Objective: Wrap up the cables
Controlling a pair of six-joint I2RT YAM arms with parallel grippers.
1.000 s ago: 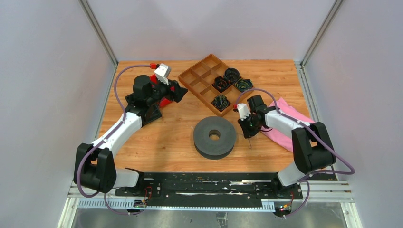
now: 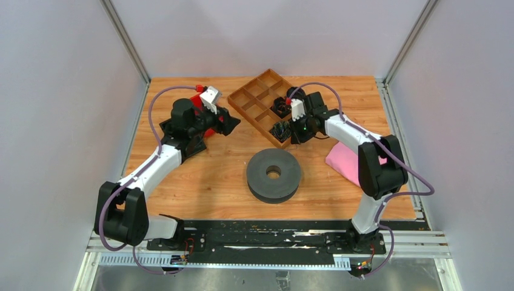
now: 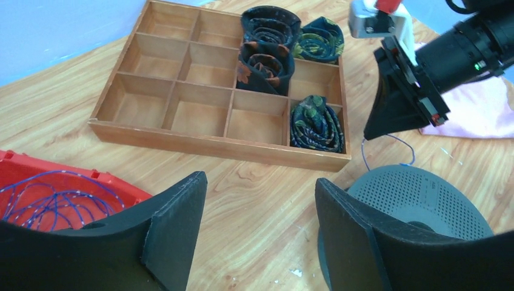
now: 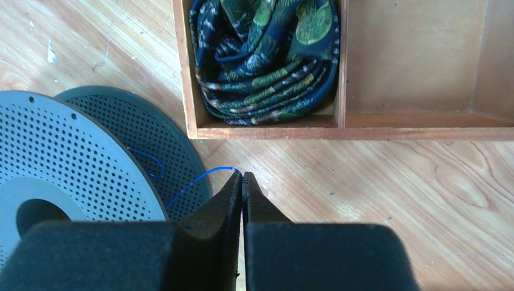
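Note:
A grey spool (image 2: 274, 189), perforated on its flat faces in the wrist views, stands mid-table. From it a thin blue cable (image 4: 204, 174) curves up to the closed fingertips of my right gripper. That gripper is shut on the cable, beside the near corner of the wooden divided box (image 3: 206, 143). My left gripper stands open and empty, over bare table left of the box. Loose blue cable (image 3: 54, 203) lies in a red bin (image 3: 115, 182), partly hidden behind the left arm in the top view.
Dark patterned fabric rolls (image 3: 316, 124) fill several compartments of the box; the others are empty. A pink cloth (image 2: 345, 162) lies at the right under the right arm. Bare table shows left of the spool.
The right gripper has moved away from the spool's right side, up and left to the box's near corner, the cable end at its tips. The left arm has barely moved.

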